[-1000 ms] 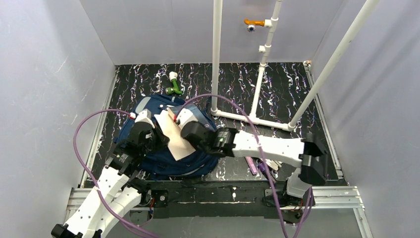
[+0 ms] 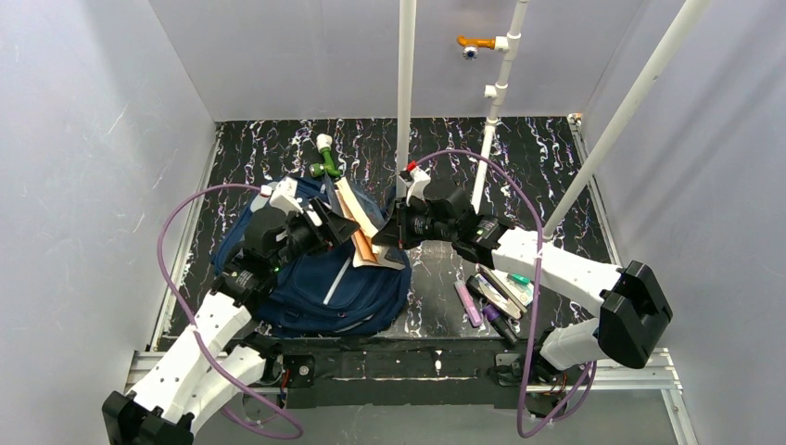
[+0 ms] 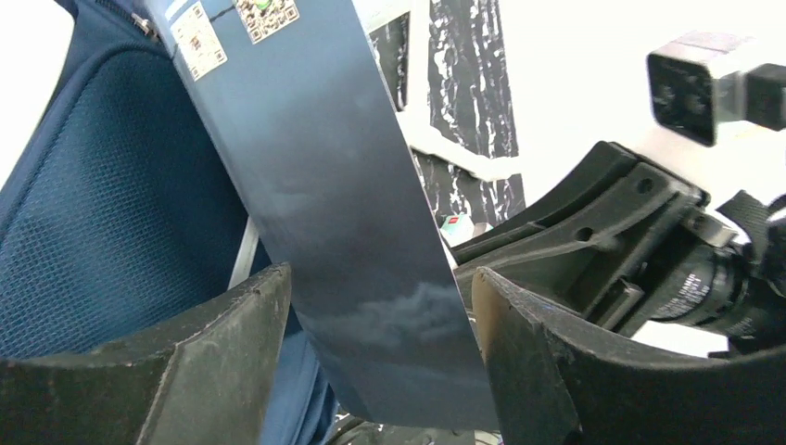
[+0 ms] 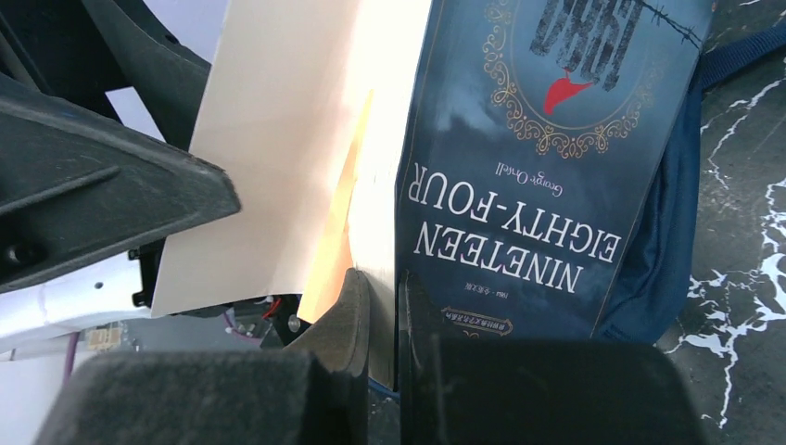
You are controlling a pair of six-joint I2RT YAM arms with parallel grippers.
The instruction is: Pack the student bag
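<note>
A dark-blue book, "Nineteen Eighty-Four", is held over the blue bag, its pages and an inner cream cover spread apart. Shut on the book near one end is my right gripper, with pages and cover pinched between its fingers. My left gripper stands part open, with the dark outer cover showing across the gap between its fingers; contact with it cannot be made out. In the top view, the left gripper is on the book's left side, close to the right gripper. The bag's opening is hidden.
To the right of the bag lie a pink marker, a dark purple-capped item and a pencil case. A green pipe fitting stands behind the bag. White pipes rise nearby. The floor at back right is clear.
My right gripper has drawn back to the right and lifted the book partly upright. The left gripper has moved right to the book, and the spread cream cover now stands more closed.
</note>
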